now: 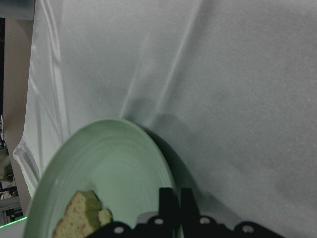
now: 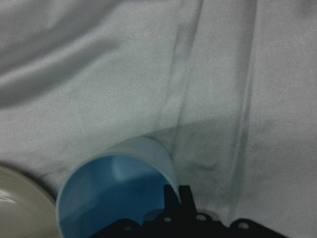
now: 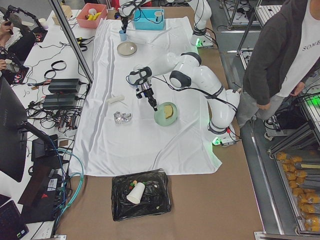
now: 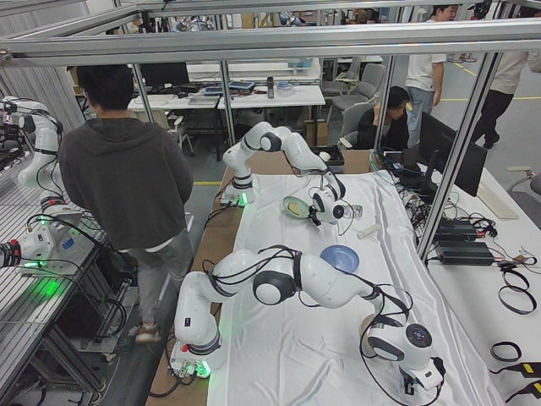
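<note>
A green plate (image 3: 161, 118) holding a piece of bread (image 3: 169, 110) is held up above the white cloth. My left gripper (image 3: 152, 106) is at the plate's rim, shut on it; in the left wrist view its fingertips meet at the rim (image 1: 176, 196). A blue cup (image 2: 111, 198) stands beside a beige plate (image 2: 20, 208) in the right wrist view, and my right gripper has its fingers closed on the cup's rim.
A blue plate (image 4: 339, 256), a white roller (image 3: 116, 99) and crumpled foil (image 3: 122, 118) lie on the cloth. A black-lined tray (image 3: 125, 200) with a white cup is at the front. Bins (image 3: 93, 20) stand at the back. A person stands to the right.
</note>
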